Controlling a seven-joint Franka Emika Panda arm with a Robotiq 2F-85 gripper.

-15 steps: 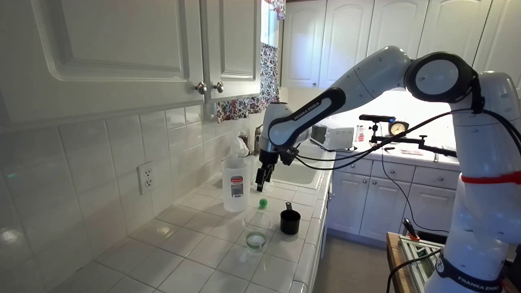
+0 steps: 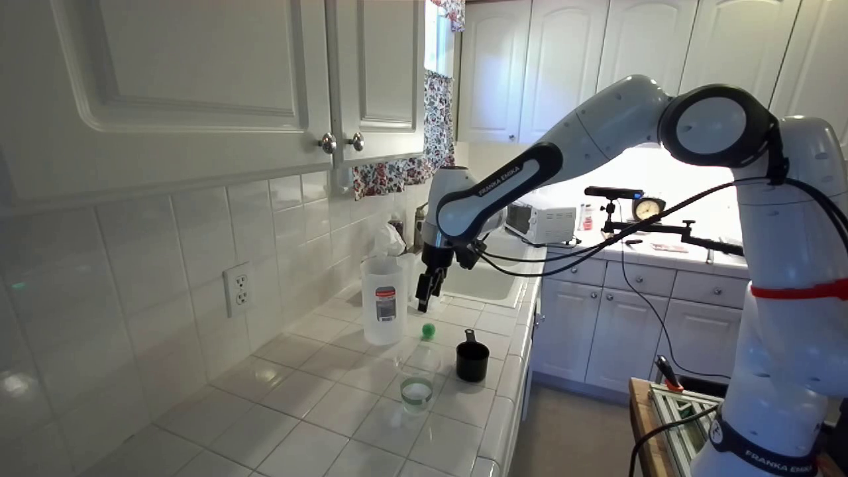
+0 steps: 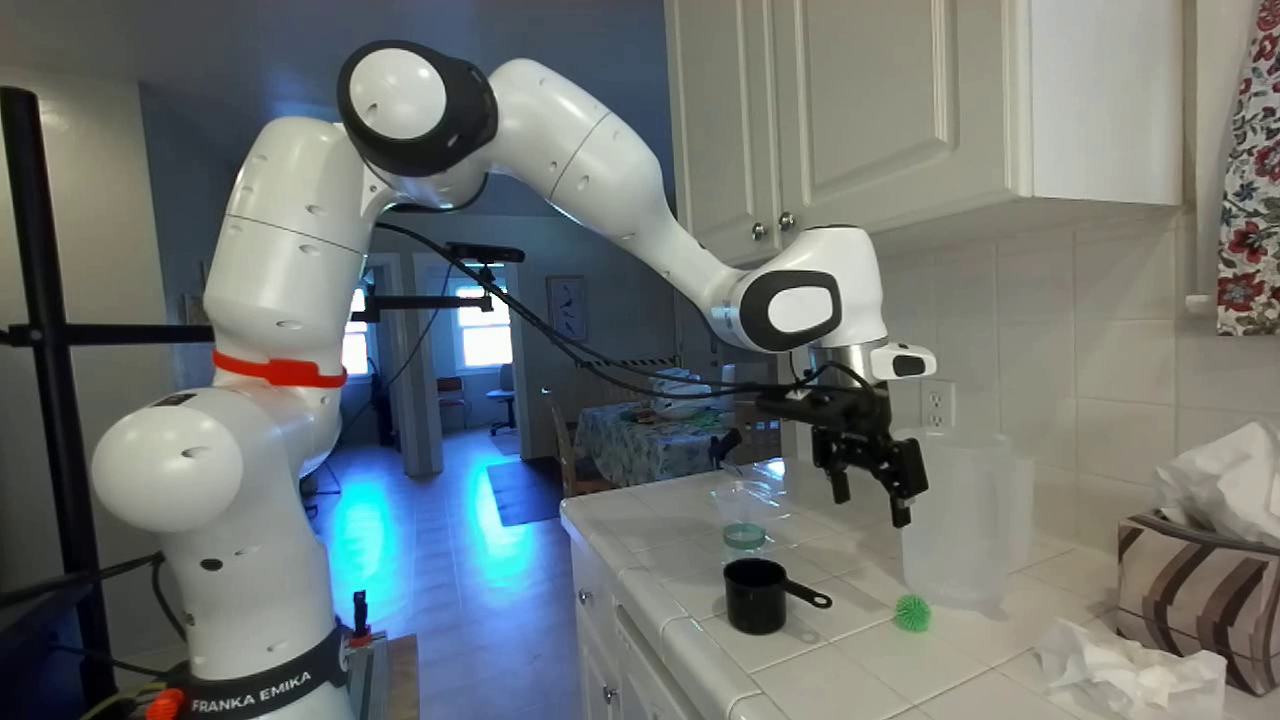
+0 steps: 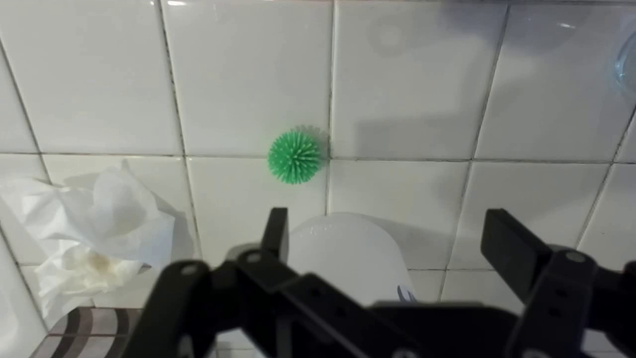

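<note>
A spiky green ball (image 4: 294, 156) lies on the white tiled counter, clear of other things. My gripper is open above the counter, its fingers wide apart and nothing held. In the wrist view the ball is up and left of the fingers. A black measuring cup (image 3: 756, 596) with a handle stands upright near the counter's front edge. A clear cup with a green band (image 2: 415, 393) stands further along the counter. Close to the gripper and beside the ball is a tall translucent pitcher (image 2: 385, 306), partly hidden behind the fingers in the wrist view.
Crumpled white tissue (image 4: 98, 223) lies near a striped tissue box (image 3: 1188, 600). A sink (image 2: 485, 283) is set into the counter behind the arm. The tiled wall with an outlet (image 2: 238, 289) bounds the counter. Bare tiles lie around the ball.
</note>
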